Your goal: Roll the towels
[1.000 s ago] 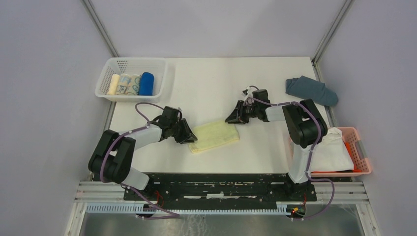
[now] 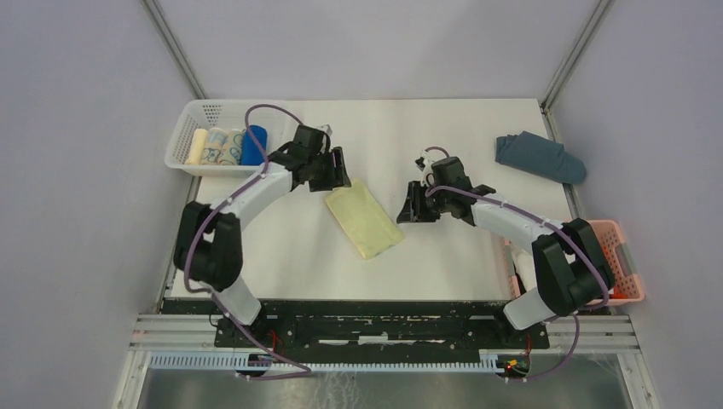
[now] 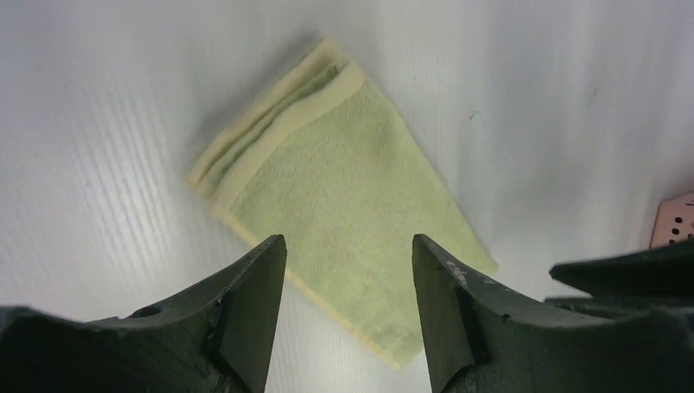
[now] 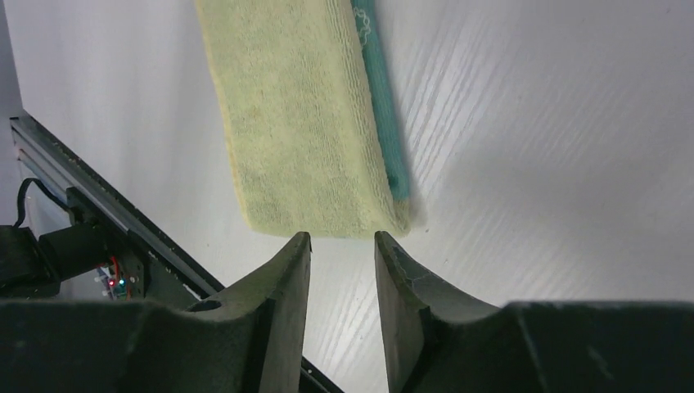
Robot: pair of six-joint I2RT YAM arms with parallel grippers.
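A pale yellow-green towel (image 2: 364,217) lies folded on the table, angled from upper left to lower right; in the left wrist view its folded edge (image 3: 278,123) is at the top, and in the right wrist view a teal layer (image 4: 383,123) shows along one side of the towel (image 4: 286,131). My left gripper (image 2: 332,170) hangs open above the towel's upper end, empty. My right gripper (image 2: 409,204) is above and beside the lower end, open with nothing between its fingers.
A white basket (image 2: 177,145) with several rolled towels stands back left. A folded dark cloth lies back right. A pink basket (image 2: 624,273) sits front right. The middle back of the table is clear.
The towel has turned from nearly crosswise to a diagonal. My left gripper has moved back and risen off it; my right gripper has moved slightly forward and away from the towel.
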